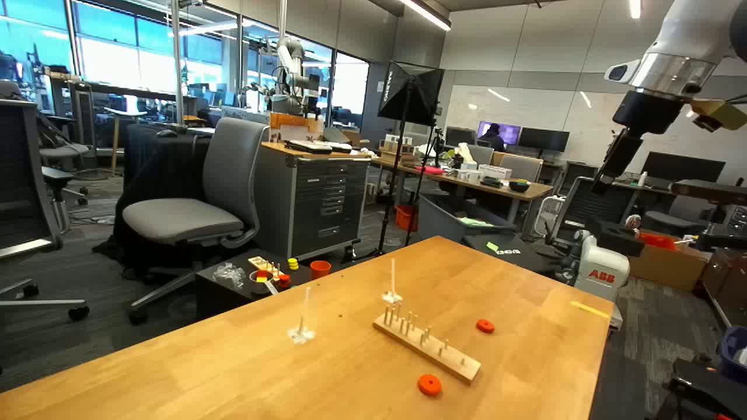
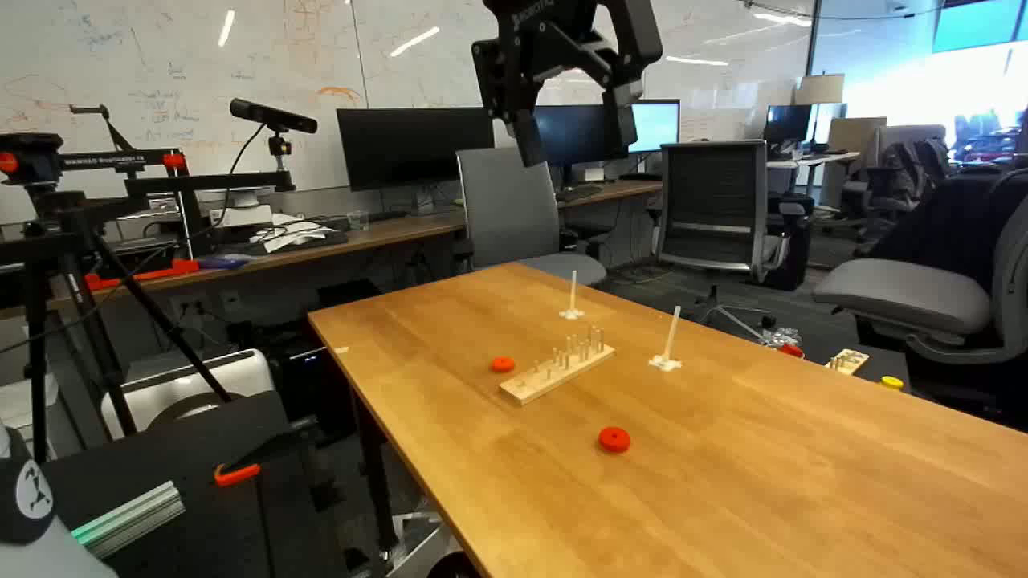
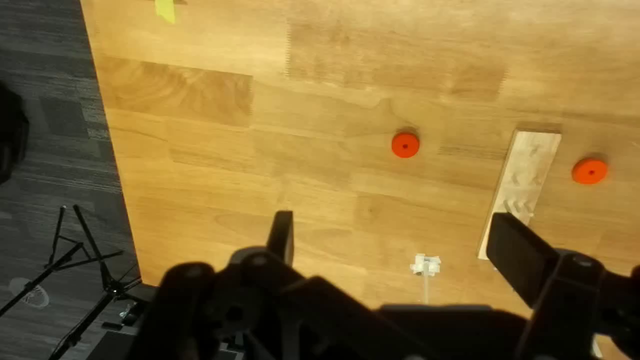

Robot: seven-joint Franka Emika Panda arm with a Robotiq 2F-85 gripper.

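Observation:
Two orange-red discs, each with a small centre hole, lie flat on the table: one disc [image 1: 429, 384] on one side of a wooden peg board [image 1: 451, 357], the other disc [image 1: 485, 325] across from it. In the wrist view the board [image 3: 523, 170] stands between the near disc [image 3: 405, 144] and the far disc [image 3: 589, 171]. Short pegs rise in rows from the board, with no disc on them. High above the table hangs my gripper [image 2: 580, 144], its fingers wide apart and nothing between them. From the wrist, its right finger [image 3: 520, 258] covers part of the board.
Two thin white posts stand upright on the table, one post [image 2: 573, 295] behind the board and another post [image 2: 671, 339] beside it. Bare wood surrounds them. A small black stand [image 1: 234, 302] with assorted parts is beyond the table edge.

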